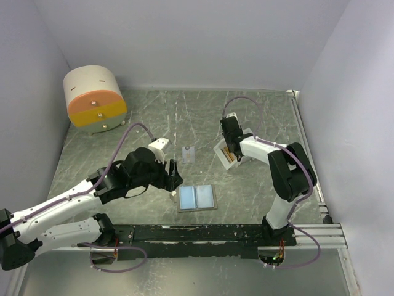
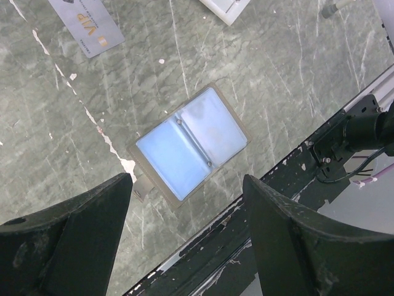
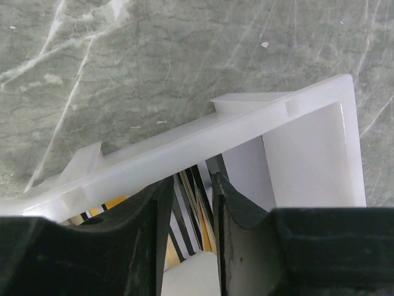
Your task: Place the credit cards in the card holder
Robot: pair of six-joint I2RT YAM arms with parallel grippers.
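Observation:
A white card box (image 3: pixel 308 148) lies on the right of the table, holding several upright cards (image 3: pixel 184 222) in dark, gold and silver. My right gripper reaches into it, its fingers a little apart over the cards; whether a card is between them is unclear. A blue-lined card holder (image 1: pixel 196 197) lies open at the front middle, also in the left wrist view. A silver card (image 2: pixel 86 24) lies flat on the table above it. My left gripper hangs open left of the holder, nothing between its fingers.
A rounded white drawer unit (image 1: pixel 95 86) with orange and yellow drawers stands at the back left. Walls bound the back and sides. The table's middle and back are mostly clear.

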